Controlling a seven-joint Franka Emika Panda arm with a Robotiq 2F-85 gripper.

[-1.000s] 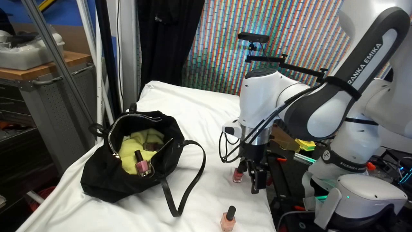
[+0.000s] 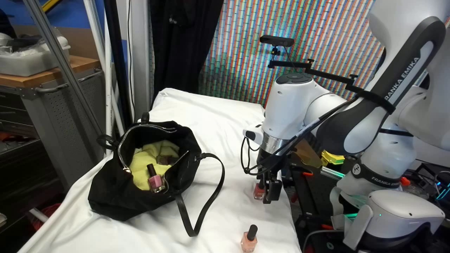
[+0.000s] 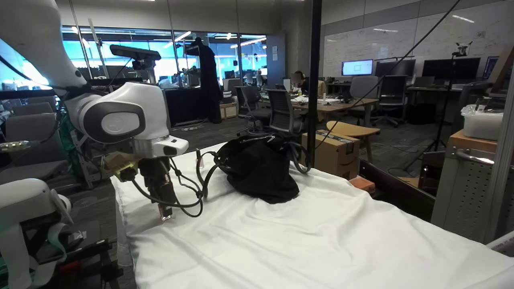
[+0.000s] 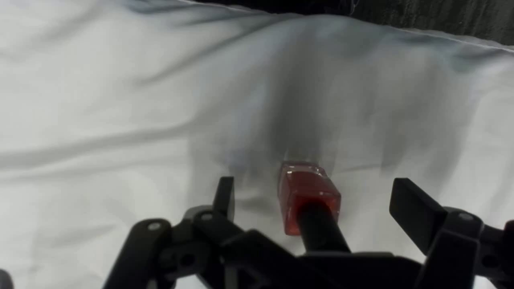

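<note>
In the wrist view a red nail polish bottle (image 4: 309, 192) with a black cap stands on the white cloth, between the two wide-apart fingers (image 4: 417, 212) of my open gripper. Neither finger touches it there. From the first exterior side, the gripper (image 2: 270, 196) is low over the cloth and partly covers the red bottle (image 2: 258, 192). An open black bag (image 2: 122, 196) lies to the left, holding yellow-green fabric (image 2: 141, 162) with a pink polish bottle (image 2: 155, 182) on it. A peach polish bottle (image 2: 249, 241) stands at the near edge.
The bag's strap (image 2: 219, 185) loops onto the cloth between the bag and my gripper. The table's edge runs close on the robot's side. In the second exterior view, a broad stretch of white cloth (image 3: 308, 241) is bare.
My gripper has shifted slightly left in the first exterior view and now hides more of the red bottle. The bag and the other bottles have stayed put.
</note>
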